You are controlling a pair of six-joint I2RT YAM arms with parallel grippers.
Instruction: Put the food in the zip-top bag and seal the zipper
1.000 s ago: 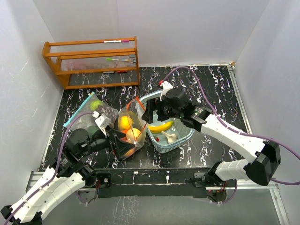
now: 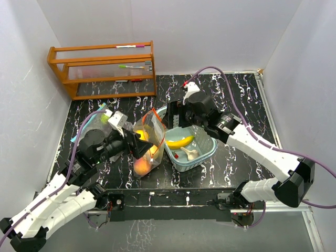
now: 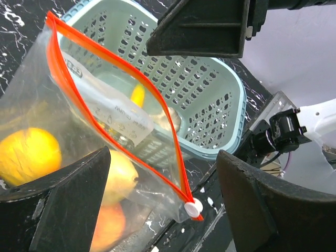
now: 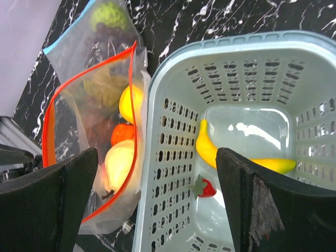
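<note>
A clear bag with an orange zip rim (image 3: 127, 66) stands with its mouth spread apart, left of the basket. Inside it are a yellow fruit (image 3: 30, 152), a pale round fruit (image 4: 120, 161) and an orange one (image 3: 109, 227). Over the bag's left side my left gripper (image 2: 140, 143) stands open, and its fingers are empty; the white slider (image 3: 193, 209) shows beyond the gap between them. My right gripper (image 2: 174, 114), open and empty as well, hovers above the basket's left rim near the bag's mouth. A banana (image 4: 247, 156), a strawberry (image 4: 205, 188) and a garlic bulb (image 2: 189, 154) lie in the basket.
The pale green basket (image 4: 169, 73) adjoins the bag on the right. A second bag with a blue zip (image 4: 65, 37) lies at the left with green food inside. A wooden rack (image 2: 103, 97) stands at the back left; the back right counter is clear.
My left gripper has risen and moved slightly right, across the top of the orange-rimmed bag. My right gripper has shifted a little to the right and back. The basket stays put.
</note>
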